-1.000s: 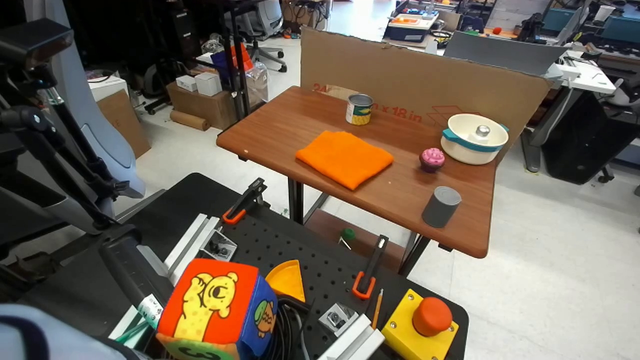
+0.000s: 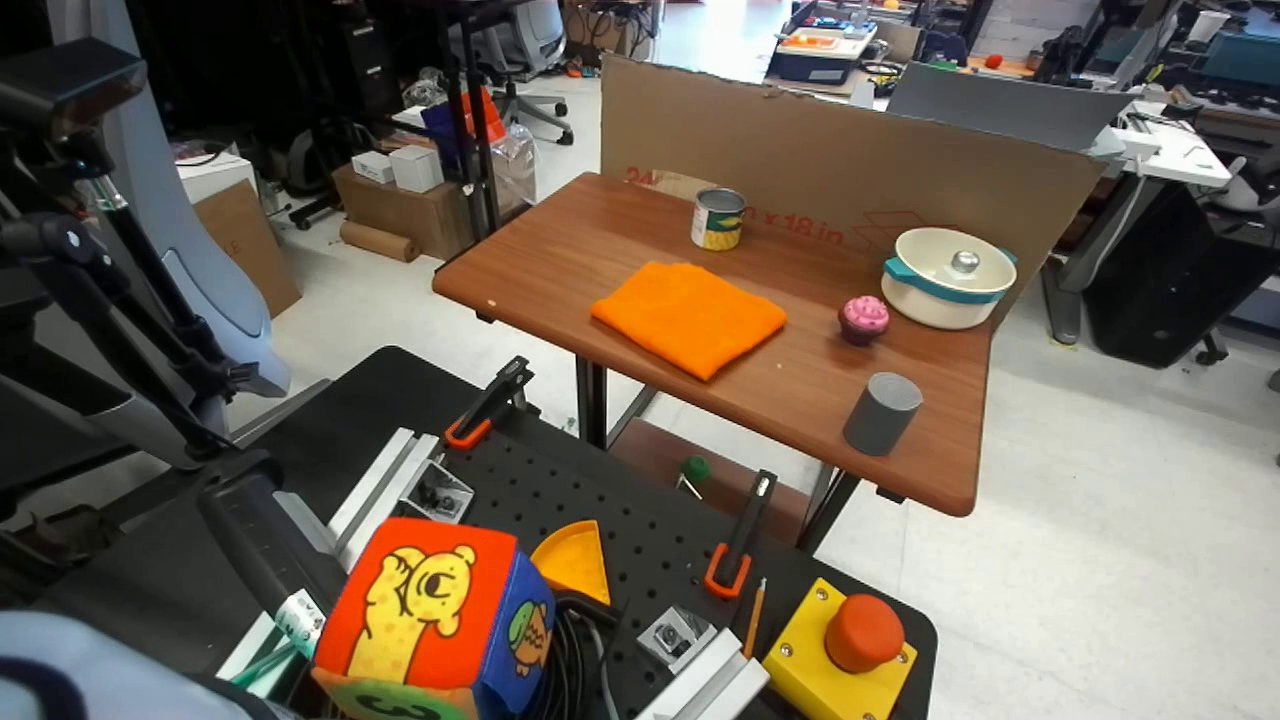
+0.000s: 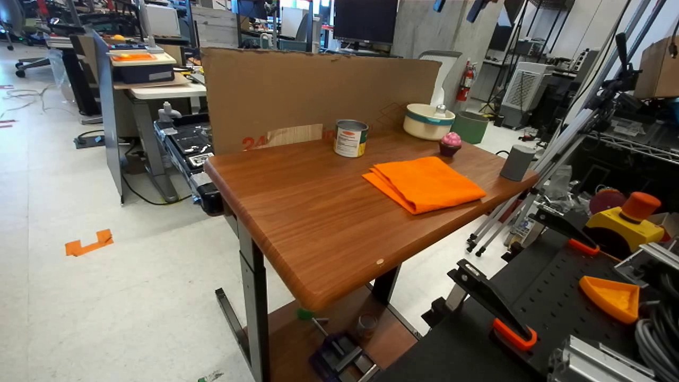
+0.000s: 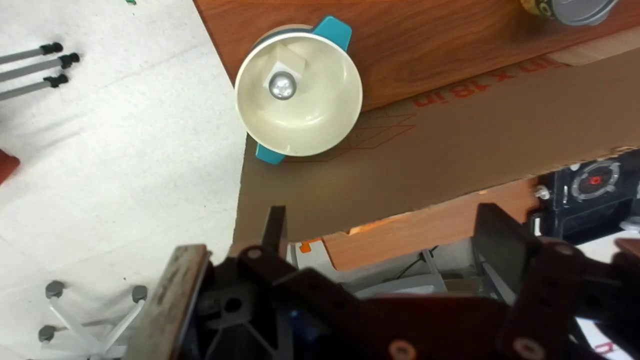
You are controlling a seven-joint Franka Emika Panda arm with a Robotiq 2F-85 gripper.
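Observation:
My gripper stands open in the wrist view, its two dark fingers wide apart with nothing between them. Beyond its fingertips is a cream pot [image 4: 324, 123] with teal handles and a silver knob [image 4: 282, 85] showing inside its rim. The same pot [image 2: 919, 298] stands at the far right of the brown table. A pink-topped cupcake [image 2: 864, 317] sits in front of it, and a grey cylinder [image 2: 884, 414] is nearer the front edge. An orange folded cloth [image 2: 690, 318] lies mid-table, with an opened can [image 2: 717, 221] behind it. Only the second exterior view shows the gripper, just its fingertips at the top edge.
A cardboard sheet [image 3: 286, 89] walls off the table's back edge. The table's left part is bare. On the black bench are clamps [image 2: 744, 534], a red picture cube [image 2: 420, 594], an orange wedge [image 2: 575, 560] and a yellow box with a red button [image 2: 840, 648].

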